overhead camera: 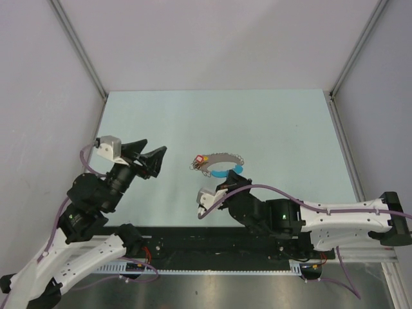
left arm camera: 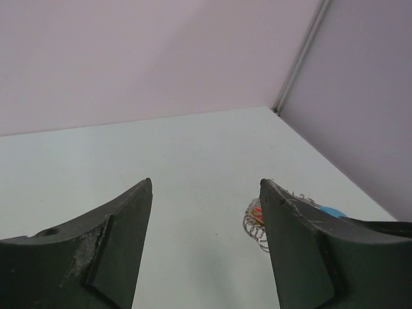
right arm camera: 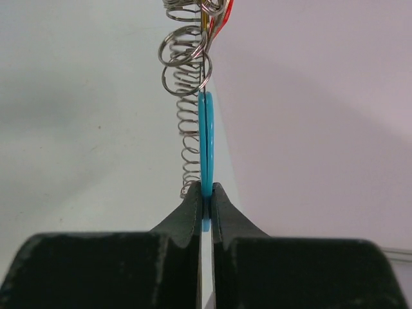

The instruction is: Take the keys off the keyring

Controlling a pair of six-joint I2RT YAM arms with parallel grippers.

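My right gripper is shut on a flat keyring with a light-blue strap part, coiled wire edging and loops of rings. In the right wrist view the blue piece stands upright in the fingers, with metal rings and red and yellow bits above it. My left gripper is open and empty, left of the keyring; in the left wrist view the keyring's ringed, red end shows beyond the right finger. The keys cannot be told apart clearly.
The pale table is otherwise bare, with pale walls at the back and both sides and the table's front edge below the arms.
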